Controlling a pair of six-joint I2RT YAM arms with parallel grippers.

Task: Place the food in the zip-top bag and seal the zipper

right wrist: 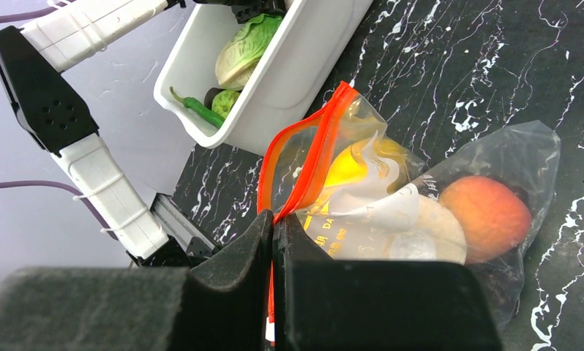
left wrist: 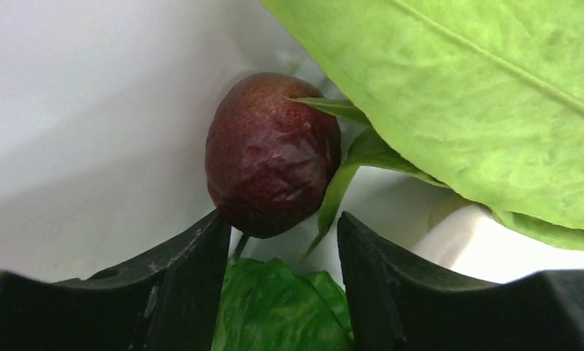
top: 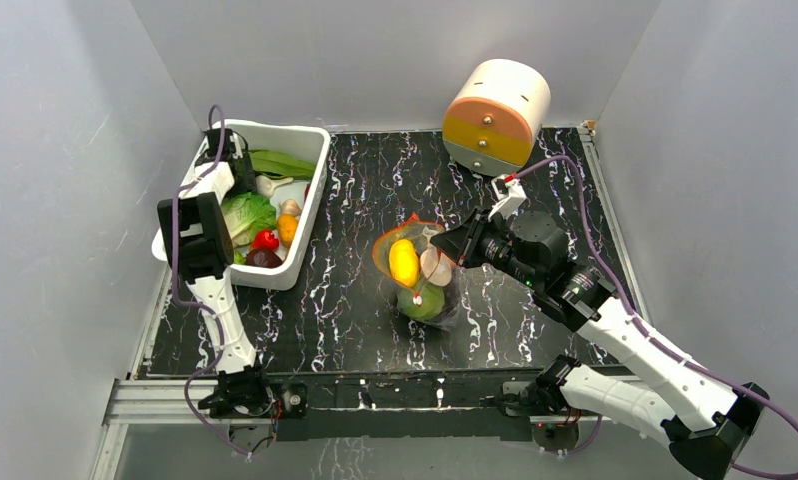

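Note:
My left gripper is down in the white bin (top: 319, 180), fingers apart just short of a dark red round vegetable (left wrist: 272, 153), with leafy greens (left wrist: 479, 88) and lettuce (left wrist: 282, 311) around it. My right gripper is shut on the orange zipper edge of the clear bag (right wrist: 326, 146), which stands mid-table holding a yellow item (top: 404, 260), a pale round item (top: 435, 265), a green item (top: 423, 302) and an orange-red fruit (right wrist: 484, 216).
A rounded drawer box (top: 495, 110) stands at the back right. The dark marbled table (top: 355, 330) is clear between bin and bag and in front of them. Grey walls enclose both sides and back.

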